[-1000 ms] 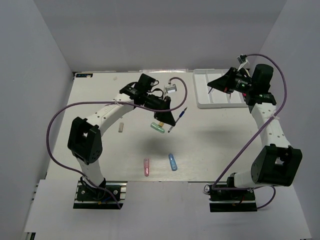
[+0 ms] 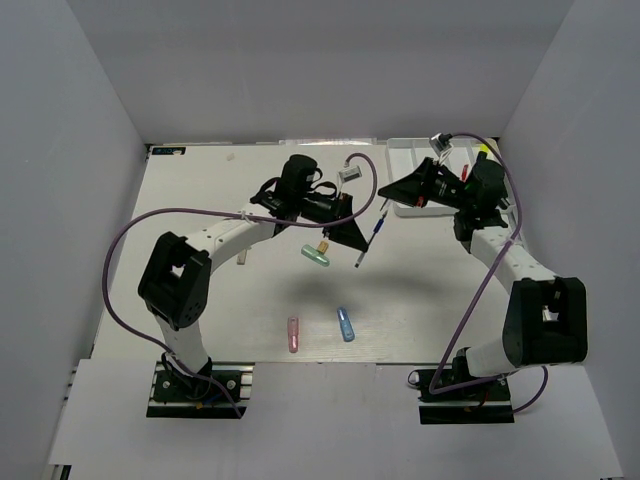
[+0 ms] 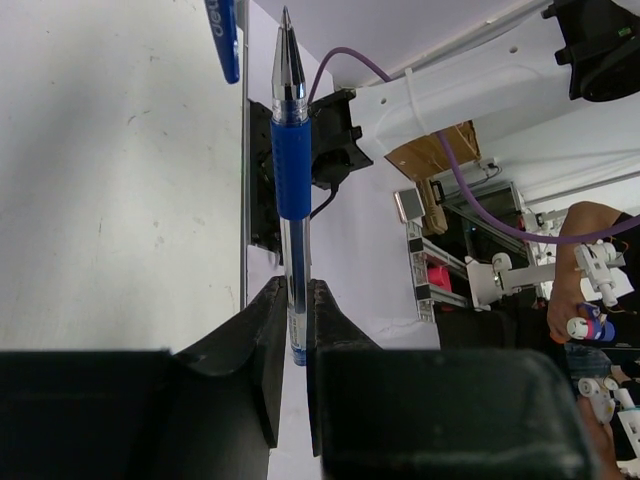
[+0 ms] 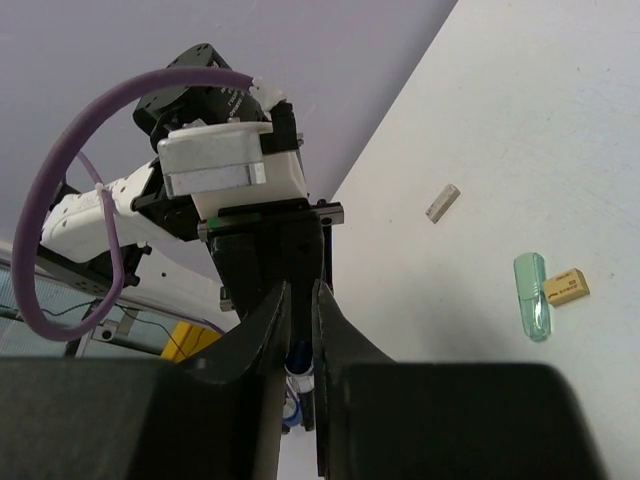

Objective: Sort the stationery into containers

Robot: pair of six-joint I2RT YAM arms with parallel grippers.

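Note:
My left gripper [image 2: 355, 240] is shut on a blue-and-clear pen [image 3: 292, 170], held upright in the left wrist view. My right gripper [image 2: 390, 197] is near it above the table's middle; its fingers are shut in the right wrist view, and what is between them is hard to make out. Below lie a green item [image 4: 532, 295] and a tan eraser [image 4: 566, 287] beside it, with a pale eraser [image 4: 443, 203] farther left. A pink item [image 2: 293, 334] and a blue item [image 2: 345, 323] lie near the front edge.
A white compartmented container [image 2: 405, 155] stands at the back right, partly behind the right arm, with some items in it. The table [image 2: 180, 300] has free room at left and right front.
My right gripper has moved left from over the container toward the left gripper. The left gripper, with the pen, has shifted slightly right.

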